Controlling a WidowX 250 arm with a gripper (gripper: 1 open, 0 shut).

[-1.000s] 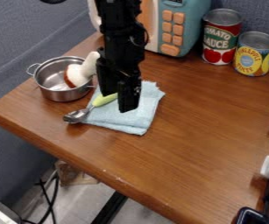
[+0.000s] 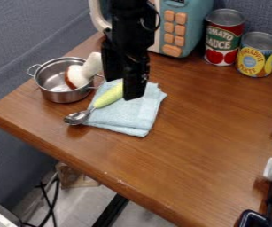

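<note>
My black gripper hangs over a folded light blue cloth on the wooden table. A yellow-green object lies on the cloth beside the gripper, with a metal spoon at its lower left. A small steel pot stands to the left, with a white and red object resting in it and leaning over its rim. The fingertips are dark against the arm, so I cannot tell whether they are open or shut.
A teal toy microwave stands at the back. A tomato sauce can and a yellow can stand at back right. A dark blue item is at the right edge. The middle right of the table is clear.
Over the last second my gripper has moved slightly upward in the view. The objects on the table look unchanged.
</note>
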